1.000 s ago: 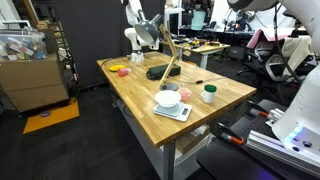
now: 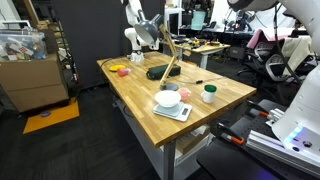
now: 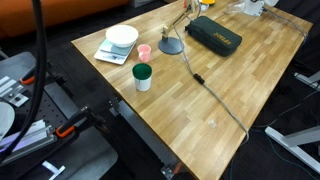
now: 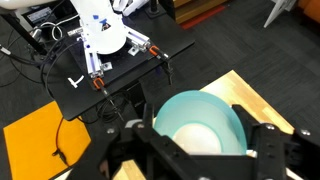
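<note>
In the wrist view my gripper is shut on a round, teal-rimmed cup [image 4: 238,128] with a pale inside. The cup fills the space between the dark fingers, and its underside is hidden. Neither exterior view shows the gripper itself. A different cup, white outside and green inside [image 3: 142,78], stands upright on the wooden table. Close by it are a small pink cup [image 3: 143,52] and a white bowl [image 3: 122,35], the bowl resting on a pale flat item [image 3: 112,52].
A desk lamp [image 2: 171,55] and a dark green case [image 3: 214,35] stand farther along the table [image 3: 190,120]. A thin cable [image 3: 222,100] crosses the wood. The near table half is mostly bare. Orange-handled clamps [image 4: 99,83] sit on the black robot mount.
</note>
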